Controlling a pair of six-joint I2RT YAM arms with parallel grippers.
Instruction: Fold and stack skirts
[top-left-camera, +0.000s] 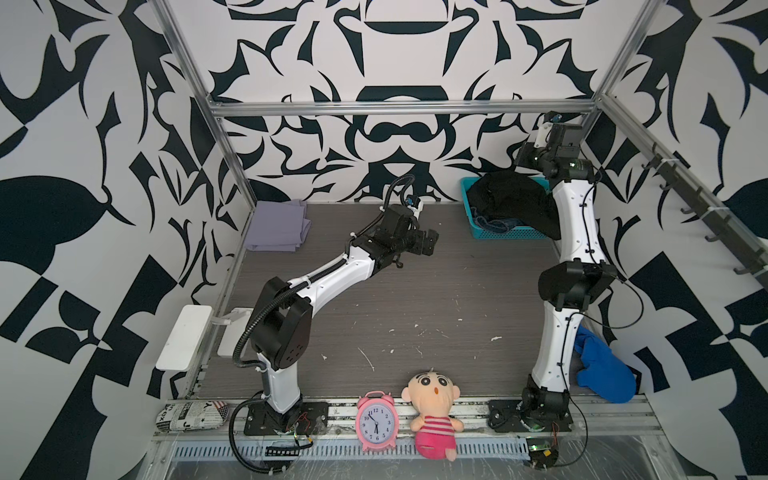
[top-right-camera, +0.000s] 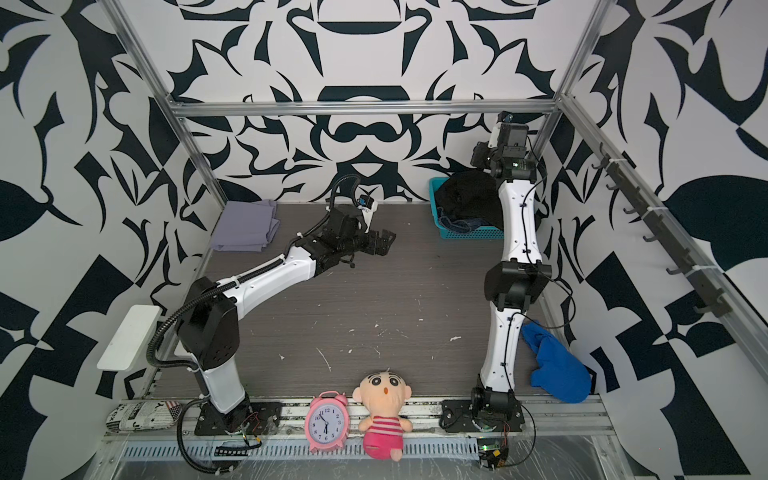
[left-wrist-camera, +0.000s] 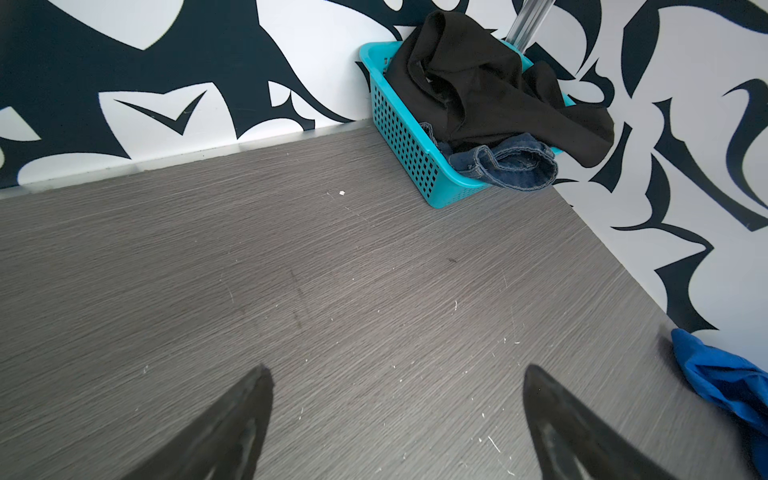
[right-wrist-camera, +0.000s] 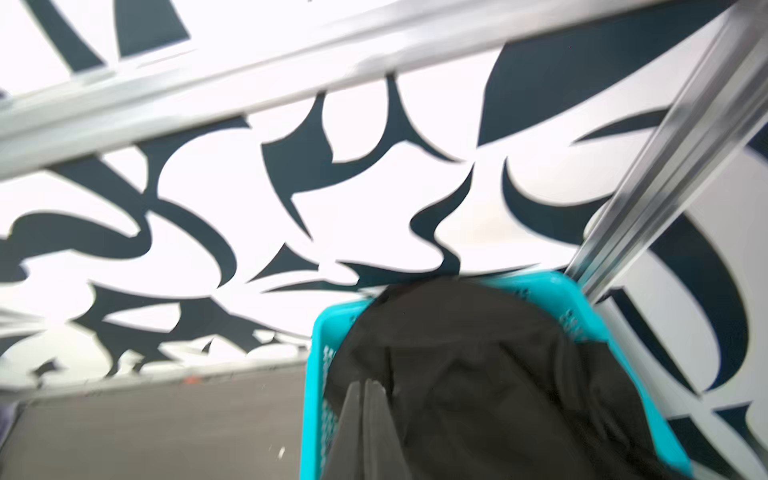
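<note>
A black skirt (left-wrist-camera: 480, 80) lies heaped in the teal basket (left-wrist-camera: 404, 132) at the back right, with blue denim (left-wrist-camera: 516, 162) under it, spilling over the near rim. In the right wrist view my right gripper is shut, its fingertips pressed together with nothing between them. The black cloth lies beyond and below those fingers, not caught by them. Over the middle of the table my left gripper stands wide open and empty. At the back left sits a stack of folded lavender cloth (top-left-camera: 276, 226).
Blue cloth (top-left-camera: 600, 364) lies at the right edge. A pink clock (top-left-camera: 376, 421) and a doll (top-left-camera: 433, 416) stand at the front edge. The patterned wall rises close behind the basket. Most of the tabletop is bare.
</note>
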